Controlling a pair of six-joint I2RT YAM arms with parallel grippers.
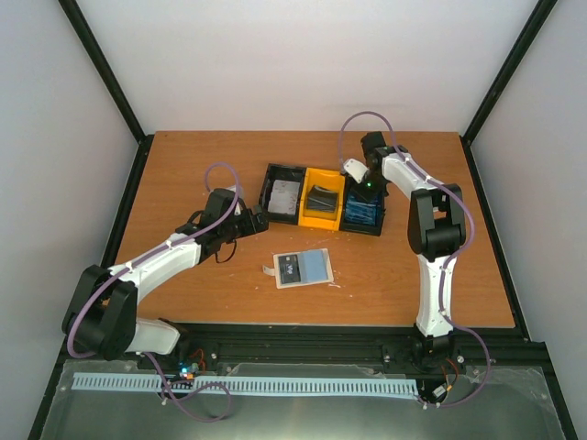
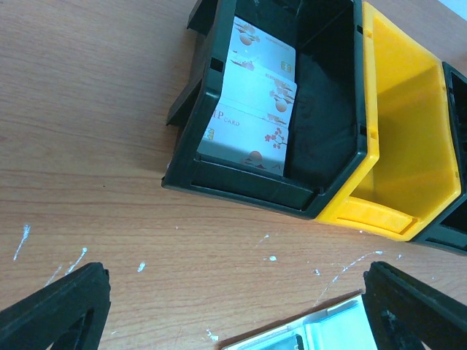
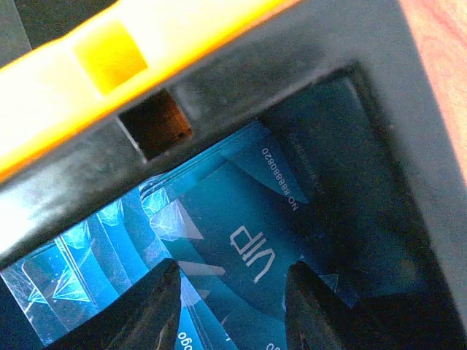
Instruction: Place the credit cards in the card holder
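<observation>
The card holder (image 1: 314,266) lies flat on the table, a dark card in its left half and a pale blue right half; its upper edge shows in the left wrist view. Blue cards (image 3: 241,233) overlap in the right black bin (image 3: 398,168). Over them, inside this bin, hangs my right gripper, its fingers part open with a VIP card visible beyond the gap. Whether they touch that card, I cannot tell. White cards (image 2: 252,102) rest in the left black bin (image 2: 321,131). My left gripper stands open and empty, in front of that bin.
Between the black bins sits a yellow bin (image 1: 316,220) holding dark cards (image 1: 322,199). The three bins adjoin in a row. Bare table (image 1: 220,293) surrounds the card holder, and the right bin's walls stand close around my right gripper.
</observation>
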